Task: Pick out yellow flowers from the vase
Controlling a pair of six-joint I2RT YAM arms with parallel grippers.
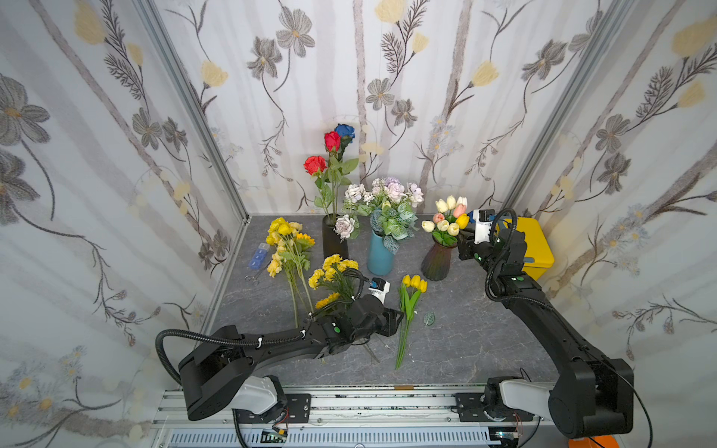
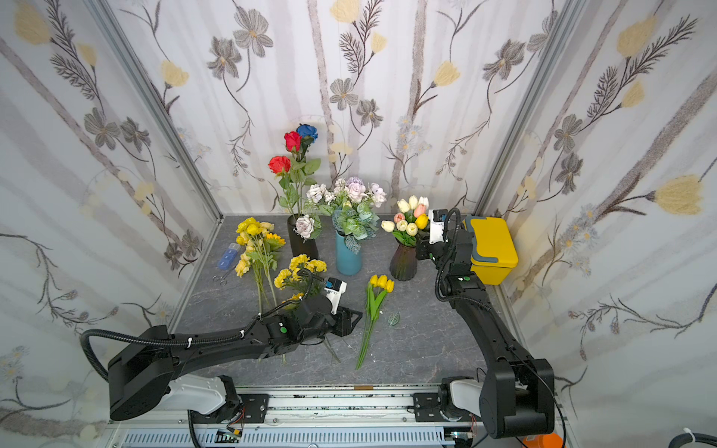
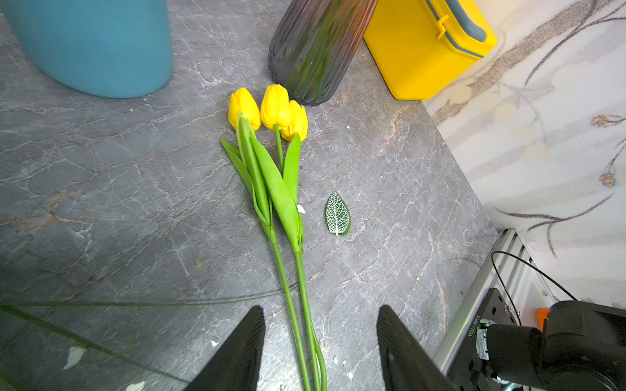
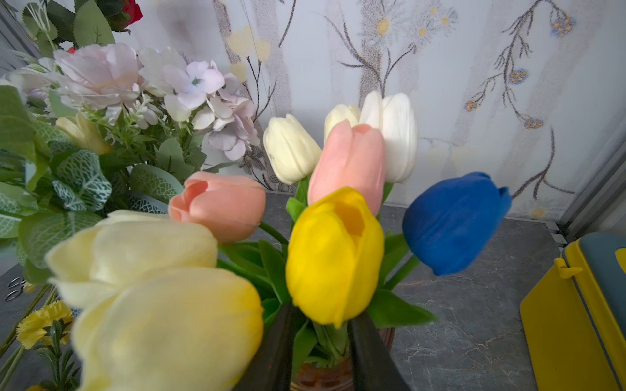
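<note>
In the ribbed dark vase (image 1: pixel 436 263), a yellow tulip (image 4: pixel 335 257) stands among cream, white, pink and blue tulips. My right gripper is right beneath that yellow bloom, fingers apart, with green stems and the vase rim visible in the gap. Whether the stem is between the fingers, I cannot tell. Three yellow tulips (image 3: pixel 274 114) lie on the table with their stems toward the front. Over those stems hovers my left gripper, open and empty. More yellow flowers (image 1: pixel 287 242) lie at the left.
Left of the tulips are a teal vase (image 1: pixel 381 254) of pale flowers and a dark vase (image 1: pixel 334 242) of red and blue roses. A yellow box (image 2: pixel 493 246) stands at the right edge. A loose leaf (image 3: pixel 337 213) lies on the otherwise bare right-hand table.
</note>
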